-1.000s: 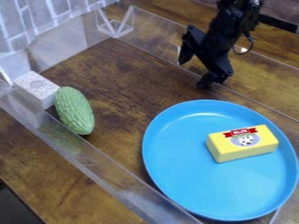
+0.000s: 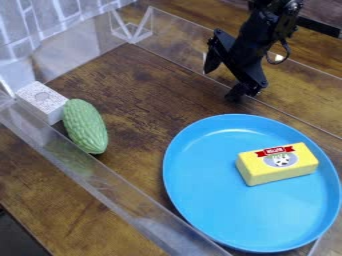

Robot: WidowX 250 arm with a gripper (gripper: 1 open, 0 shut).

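My gripper (image 2: 230,72) is at the upper right, low over the wooden floor beside the back clear wall; it is dark, and whether its fingers are open or shut is hard to make out. A yellow boxed block with a red label (image 2: 275,164) lies on a blue plate (image 2: 214,205) at the lower right. A green ridged gourd-like vegetable (image 2: 83,125) lies at the left.
A white speckled block (image 2: 40,100) sits at the left by the clear wall. Low transparent walls border the wooden surface (image 2: 134,85). The middle, between the vegetable and the gripper, is clear.
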